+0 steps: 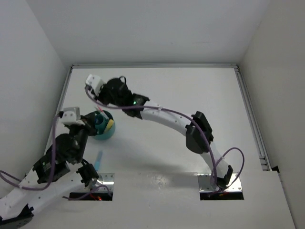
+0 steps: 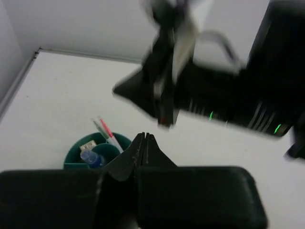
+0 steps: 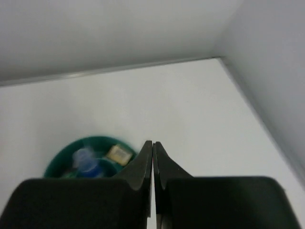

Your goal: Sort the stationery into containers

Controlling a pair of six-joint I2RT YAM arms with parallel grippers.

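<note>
A round green organizer (image 1: 106, 134) stands at the table's left, holding a yellow item (image 1: 109, 126), pens (image 2: 108, 133), a blue capped item (image 2: 92, 159) and a pale block (image 3: 119, 154). My left gripper is shut with nothing visible between its fingers, beside the organizer in the top view. My right gripper is shut, nothing seen between its fingers, raised above the organizer's back side and blurred in the left wrist view. A light blue strip (image 1: 98, 160) lies on the table in front of the organizer.
The white table (image 1: 181, 90) is clear at centre, back and right. Walls and a metal rail (image 1: 152, 66) border it. Both arms are close together at the left.
</note>
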